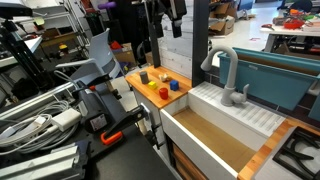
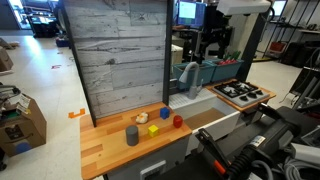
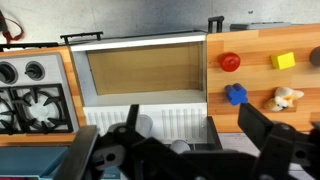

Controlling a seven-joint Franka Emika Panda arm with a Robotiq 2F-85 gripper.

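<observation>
My gripper hangs high behind the basin in exterior view 2, open and empty. In the wrist view its dark fingers spread along the bottom edge, well above everything below. On the wooden counter stand a red cup, a blue block, a yellow block and a beige and white toy. A grey cylinder is at the counter's outer end. Beside them is an empty white-walled basin with a tan floor, and nothing touches the gripper.
A tall grey faucet rises behind the basin. The stove lies on the basin's other side. A dark post and white plank wall border the counter. The ribbed drainboard is clear.
</observation>
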